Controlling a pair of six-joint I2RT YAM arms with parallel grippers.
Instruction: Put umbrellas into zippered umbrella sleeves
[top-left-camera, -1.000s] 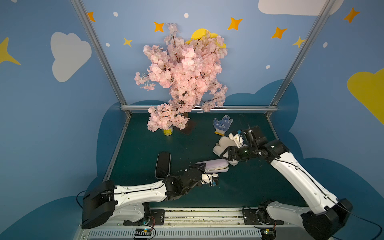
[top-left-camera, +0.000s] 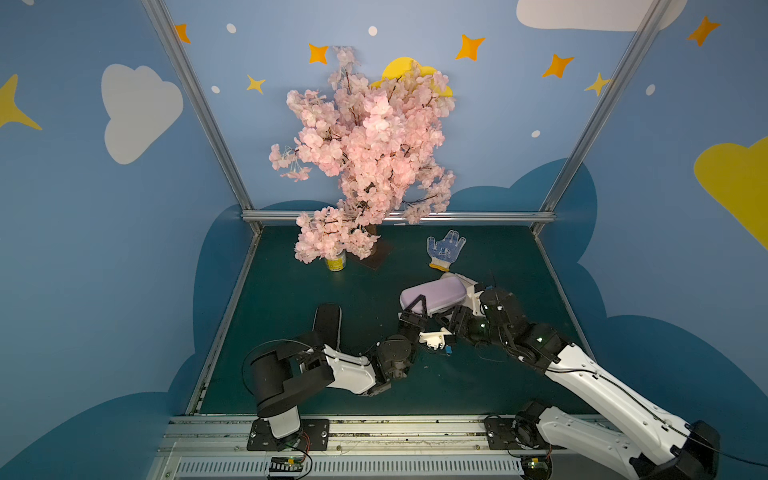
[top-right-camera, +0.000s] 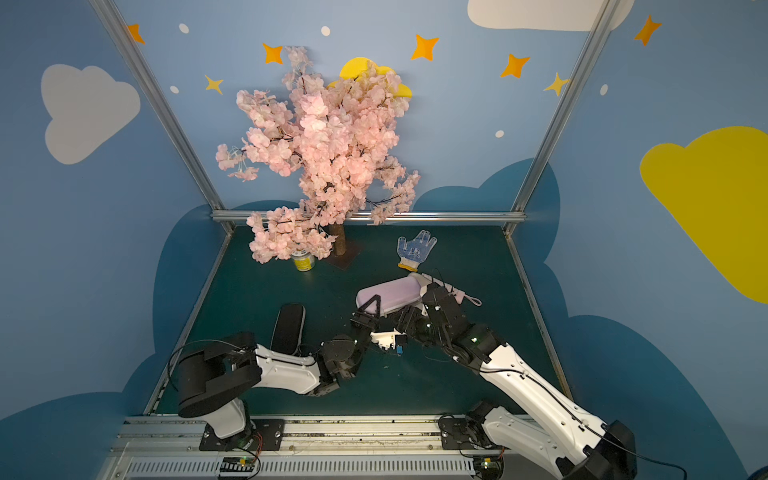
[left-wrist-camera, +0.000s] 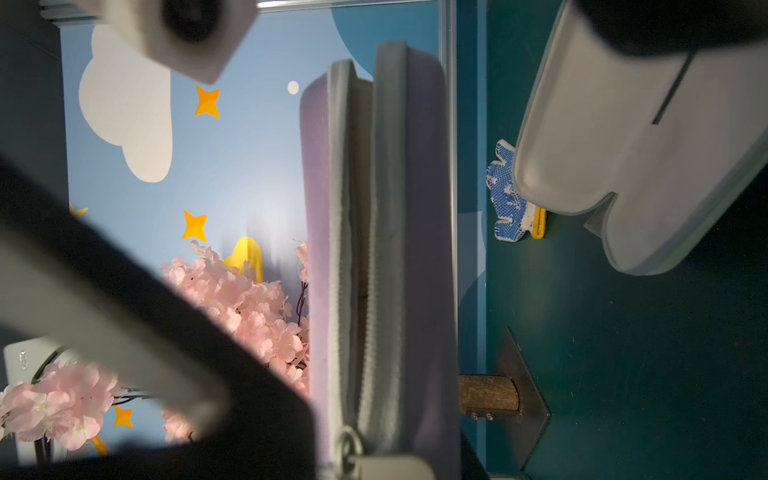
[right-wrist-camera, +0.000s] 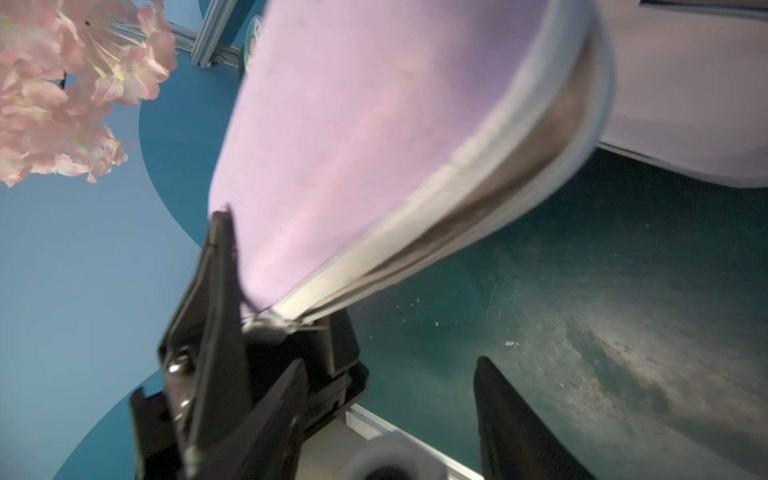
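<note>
Held above the table, a lavender zippered sleeve (top-left-camera: 434, 295) has its zip partly open, with a narrow beige-brown strip showing in the gap. My left gripper (top-left-camera: 413, 307) is shut on one end of it, close to the metal zip pull (left-wrist-camera: 349, 449). In the right wrist view my right gripper is partly open below the lavender sleeve, its fingers (right-wrist-camera: 493, 392) apart with nothing between them. A pale sleeve (left-wrist-camera: 588, 136) lies spread open on the table, mostly hidden behind the right arm in the top views. No umbrella can be clearly made out.
A black case (top-left-camera: 327, 324) lies left of centre, near the left arm. At the back are a blue glove (top-left-camera: 445, 248), a yellow can (top-left-camera: 336, 262) and a pink blossom tree (top-left-camera: 376, 144). The table's front right is clear.
The left gripper has raised the lavender sleeve and carried it away from the front edge. The right arm has come leftward and forward to it, now covering much of the pale sleeve.
</note>
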